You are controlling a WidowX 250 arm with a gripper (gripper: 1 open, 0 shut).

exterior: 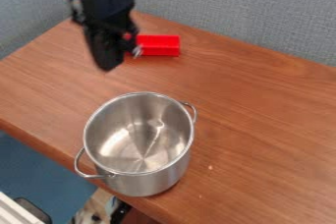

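Note:
My black gripper (108,49) hangs blurred in the upper left of the camera view, in front of a red block (157,45) that lies on the wooden table near its back edge. The gripper's fingers look dark and close together; nothing shows between them, though the blur hides detail. A steel pot (153,171) with two side handles stands at the front left of the table, empty.
The wooden table (256,130) is clear on the right and in the middle left. Grey padded walls stand behind it. Past the front left edge is a lower floor with some white and dark items.

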